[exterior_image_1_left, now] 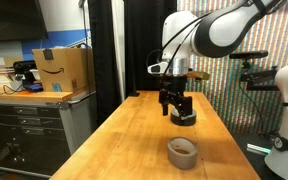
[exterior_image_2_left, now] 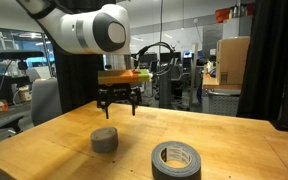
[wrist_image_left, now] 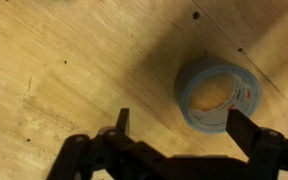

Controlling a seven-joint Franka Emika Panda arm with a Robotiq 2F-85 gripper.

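Observation:
My gripper (exterior_image_1_left: 176, 108) hangs above the wooden table, its fingers apart and nothing between them. Two rolls of tape lie flat on the table. One grey roll (exterior_image_1_left: 182, 153) is nearest the camera in exterior view 1; the other, darker roll (exterior_image_1_left: 184, 116) lies farther back, partly behind the gripper. In exterior view 2 the gripper (exterior_image_2_left: 121, 103) is over the area by the left roll (exterior_image_2_left: 104, 140), and the larger-looking roll (exterior_image_2_left: 176, 160) is in front. The wrist view has one roll (wrist_image_left: 187, 97), ahead of the fingertips and nearer the right one.
Bare wooden table (exterior_image_1_left: 114, 140) stretches left of the rolls in exterior view 1. A cardboard box stands on a cabinet at the far left, away from the arm. A black curtain (exterior_image_1_left: 149, 45) hangs behind the table.

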